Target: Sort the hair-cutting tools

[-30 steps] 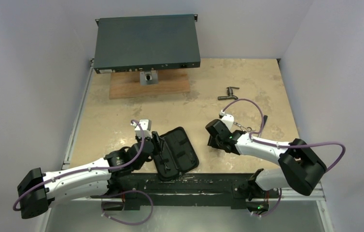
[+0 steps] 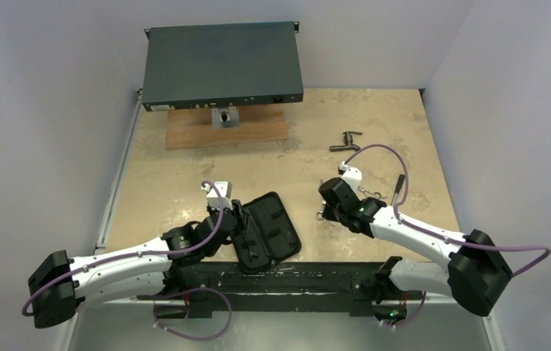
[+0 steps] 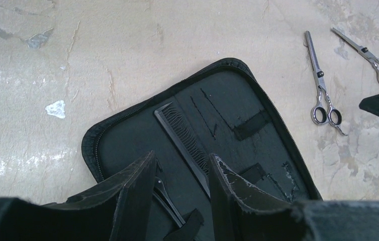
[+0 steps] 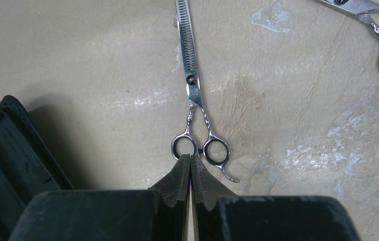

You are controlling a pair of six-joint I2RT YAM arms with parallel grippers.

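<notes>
An open black zip case holds a comb and a dark tool in a strap. My left gripper hangs over the case, fingers apart, nothing seen held between them. Thinning scissors and a second pair of scissors lie on the table right of the case. My right gripper is shut, its tips over the finger rings of the thinning scissors, nothing visible between them.
A black-handled tool lies at the right, and a dark metal fitting farther back. A monitor-like box stands over a wooden board at the back. The middle-left table is clear.
My right arm has shifted right and its elbow has swung toward the near right, showing more of the scissors in the top view. The left arm is nearly still.
</notes>
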